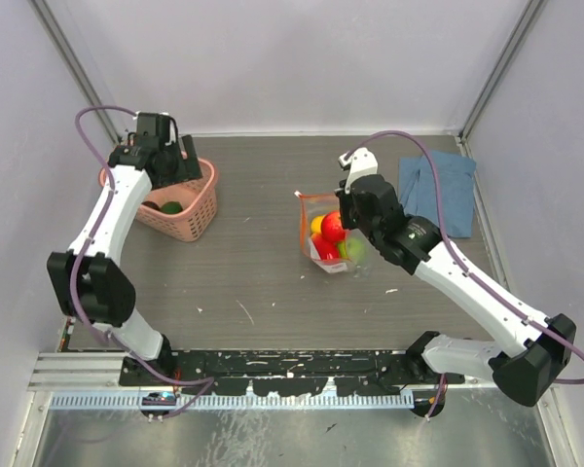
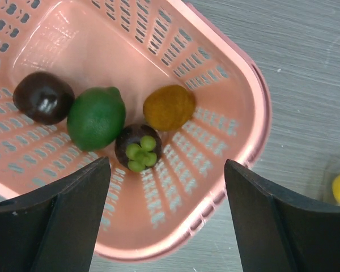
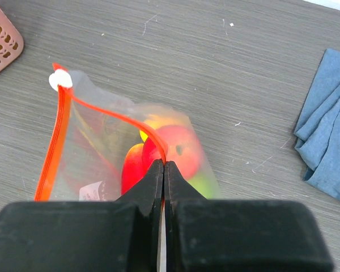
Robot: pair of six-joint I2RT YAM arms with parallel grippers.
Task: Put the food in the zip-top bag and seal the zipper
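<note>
The zip top bag [image 1: 321, 251] stands mid-table with red, yellow and green food inside. My right gripper is shut on its rim beside the orange zipper [image 3: 61, 130]. My left gripper is open over the pink basket [image 2: 56, 31], nothing between its fingers. In the basket are a dark round food [image 2: 42, 99], a green one [image 2: 95, 119], a brown one [image 2: 169, 107] and a dark one with a green top [image 2: 139, 148].
A blue cloth [image 1: 438, 195] lies folded at the right side of the table. The table's middle and front are clear apart from the bag.
</note>
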